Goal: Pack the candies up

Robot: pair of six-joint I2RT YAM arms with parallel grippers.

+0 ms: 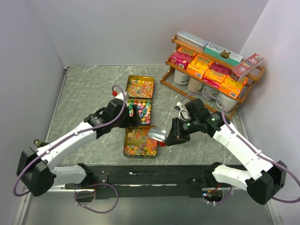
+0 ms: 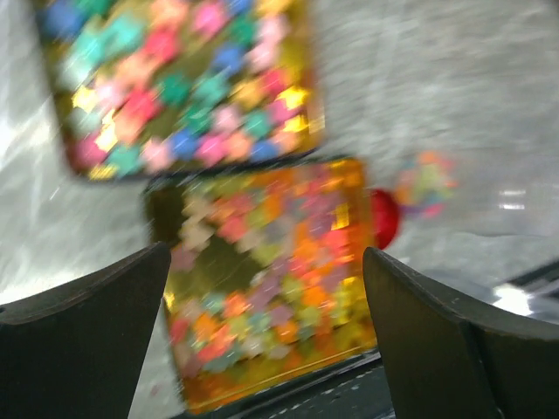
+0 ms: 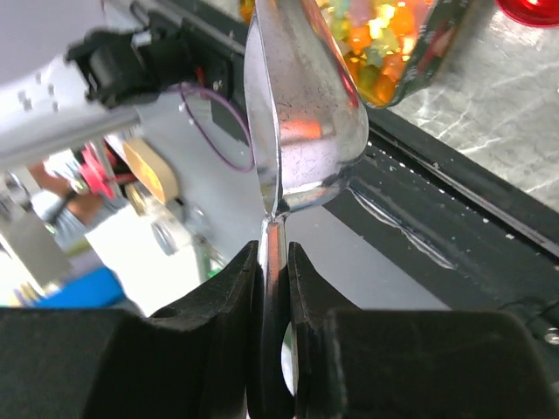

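My right gripper (image 1: 171, 138) is shut on the handle of a shiny metal scoop (image 3: 306, 131); the scoop's bowl (image 1: 157, 133) hangs over the right edge of the front candy tray (image 1: 125, 151). That tray carries gummy candies, with a bare patch showing in the left wrist view. My left gripper is open, nothing between its fingers, and hovers by the middle tray (image 2: 65, 131) of bright star-shaped candies. A clear container (image 2: 498, 188) with a few candies at its bottom appears right of the front tray, blurred. Beside that tray lies a red lid (image 2: 385, 216).
A third tray (image 1: 152, 89) of gummies stands behind the middle one. At the back right, a wooden rack (image 1: 171, 77) bears several boxes above white jars. The table's left side is free; its front edge lies close to the front tray.
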